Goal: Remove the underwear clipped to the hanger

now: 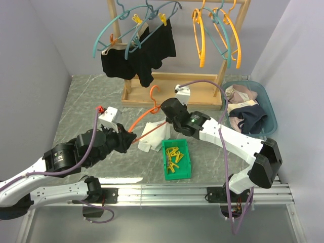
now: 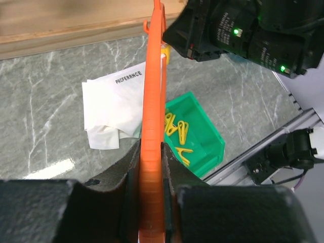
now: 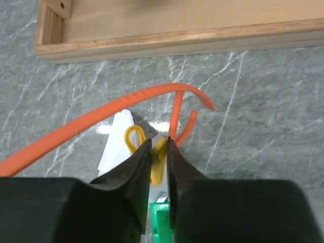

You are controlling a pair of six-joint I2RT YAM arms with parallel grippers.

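The orange hanger [image 1: 135, 123] is in the air above the floor, its bar end in my left gripper [image 1: 131, 137], which is shut on it. In the left wrist view the hanger [image 2: 152, 101] runs straight away from the fingers. My right gripper is at the hanger's other end, with a yellow clip [image 3: 158, 169] between its narrowly parted fingers; whether they squeeze it is unclear. White cloth with dark lettering [image 2: 114, 101] shows below the hanger. Whether the clip still holds this cloth cannot be made out.
A green box [image 1: 189, 172] with several yellow clips stands on the floor below. Behind is a wooden rack [image 1: 172, 96] with hangers and black garments [image 1: 157, 48]. To the right sits a blue-grey basket [image 1: 270, 114] of clothes.
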